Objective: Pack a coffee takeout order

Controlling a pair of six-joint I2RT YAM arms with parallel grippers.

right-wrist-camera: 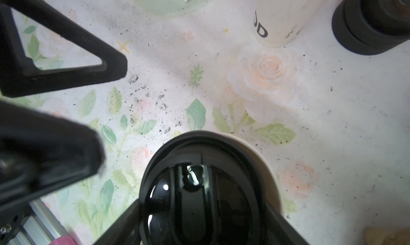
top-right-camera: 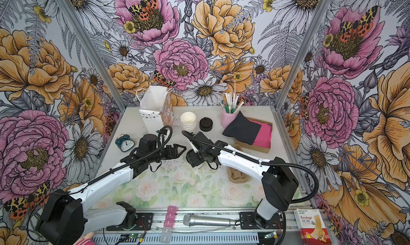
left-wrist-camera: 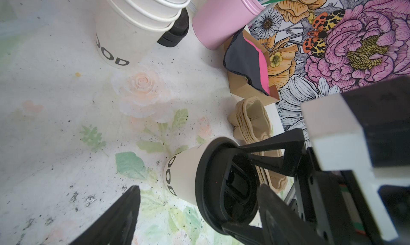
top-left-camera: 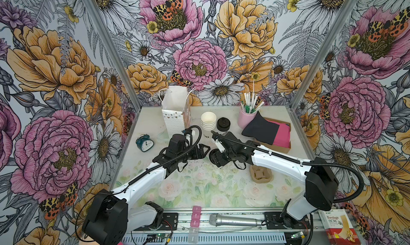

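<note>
A white paper cup [left-wrist-camera: 181, 174] stands at the table's middle with a black lid [left-wrist-camera: 205, 189] over its mouth. In the right wrist view, part of the cup's pale rim [right-wrist-camera: 270, 176] shows beside the lid, so I cannot tell if it is fully seated. My right gripper is open, its fingers on either side of the lid. To the cup's left, my left gripper [top-left-camera: 207, 151] stands partly open with nothing held. Further back are stacked cups [top-left-camera: 208, 121], spare black lids [top-left-camera: 223, 124] and a white paper bag [top-left-camera: 175, 112].
A cardboard cup carrier [top-left-camera: 261, 174] lies to the right, near the right arm. Behind it are a box with pink and black sleeves [top-left-camera: 281, 136] and a pink holder [top-left-camera: 246, 118] of straws. A teal clock [top-left-camera: 144, 143] sits at left. The front table [top-left-camera: 192, 189] is clear.
</note>
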